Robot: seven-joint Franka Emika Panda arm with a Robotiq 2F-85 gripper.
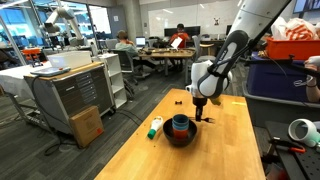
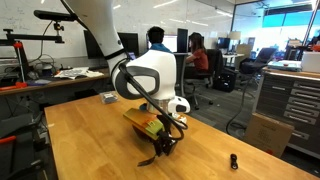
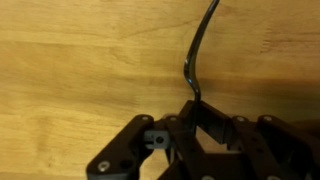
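A thin black utensil [image 3: 194, 62] rises from between the fingertips of my gripper, which is shut on its handle in the wrist view. The utensil's [image 1: 207, 121] dark end shows low over the wooden table in exterior view 1, beside my gripper [image 1: 198, 115]. In exterior view 2 its head [image 2: 147, 161] appears close to the tabletop; whether it touches the wood I cannot tell. A black bowl [image 1: 181, 139] stands to the left of the gripper in exterior view 1, with a blue cup-like thing [image 1: 180, 123] in it.
Left of the bowl lies a white and green item [image 1: 155, 127]. A small dark object [image 2: 234, 161] rests on the table apart from the arm. Bare table [image 1: 150, 162] stretches in front of the bowl.
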